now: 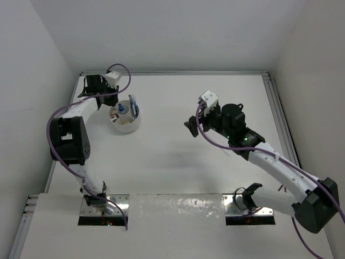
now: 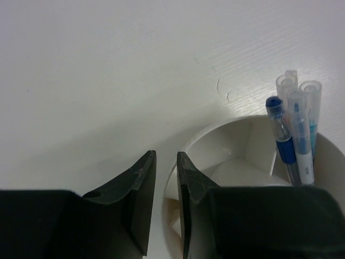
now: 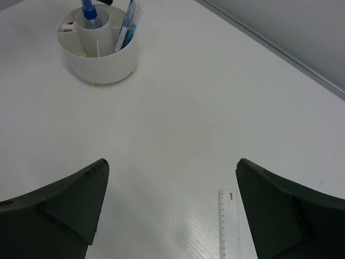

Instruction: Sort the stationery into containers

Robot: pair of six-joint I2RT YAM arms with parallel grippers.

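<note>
A white round organizer (image 1: pixel 127 128) with compartments stands at the left of the table. Pens and markers (image 2: pixel 283 137) lean together in one of its compartments, and a blue-topped item (image 3: pixel 89 12) is in the central cup. My left gripper (image 1: pixel 111 101) is over the organizer's back-left rim. In the left wrist view, the left gripper is partly open, with a narrow gap and nothing seen between its fingers. My right gripper is wide open and empty above the table's right half. Seen between its fingers, near the right one, a clear ruler (image 3: pixel 229 226) lies on the table.
A small pale block (image 1: pixel 114 117) sits in the organizer's left compartment. The middle of the white table (image 1: pixel 167 118) is bare. A metal rail (image 1: pixel 183 73) runs along the back edge, with walls behind and to the sides.
</note>
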